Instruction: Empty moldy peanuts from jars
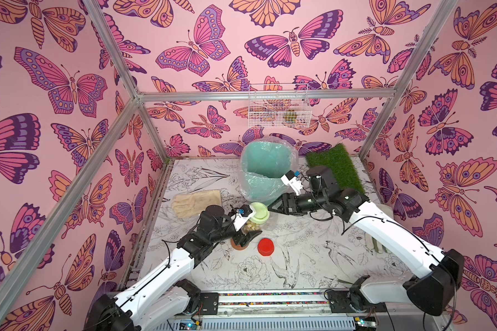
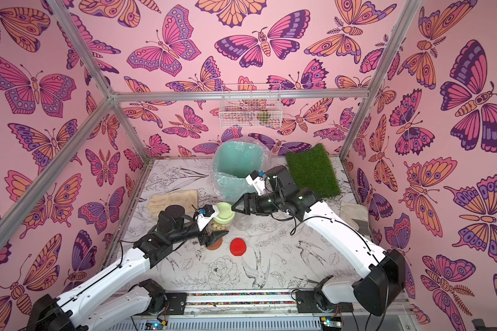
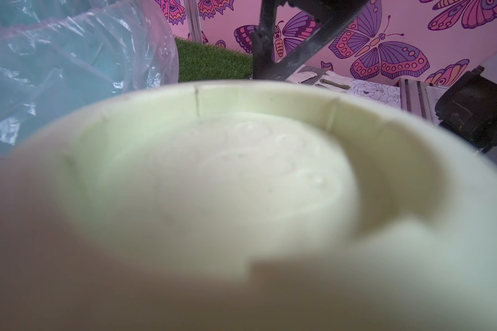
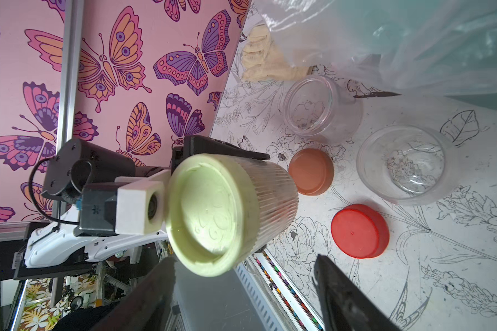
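A ribbed jar of peanuts (image 4: 270, 204) with a pale green lid (image 4: 204, 204) sits tilted at my left gripper (image 1: 247, 231), whose open fingers stand around it; whether they touch it is unclear. The lid fills the left wrist view. My right gripper (image 2: 243, 203) is just right of and above the lid, its fingers apart with nothing between them. Two clear empty jars (image 4: 403, 165) (image 4: 320, 110), a red lid (image 4: 359, 229) and a brown lid (image 4: 310, 171) stand on the table below.
A bin with a plastic liner (image 1: 267, 165) stands behind the grippers. A beige glove (image 1: 196, 203) lies at left, green turf (image 1: 336, 165) at back right. The front of the table is largely clear.
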